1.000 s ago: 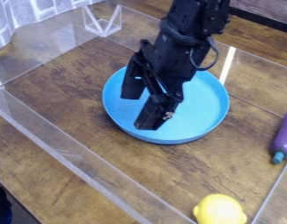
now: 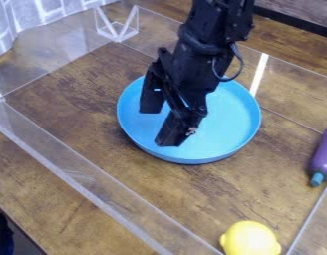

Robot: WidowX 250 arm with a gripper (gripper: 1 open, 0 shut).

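Note:
My black gripper (image 2: 163,112) hangs over a blue plate (image 2: 222,131) in the middle of the view, its two fingers spread apart and open. I see nothing held between them; the dark gripper body hides part of the plate's middle and back.
A yellow object (image 2: 250,239) lies at the bottom right. A purple object (image 2: 325,151) with a blue tip lies at the right edge. Clear plastic walls run along the left and bottom. A small clear plastic piece (image 2: 116,24) stands at the back left. Bare wood surrounds the plate.

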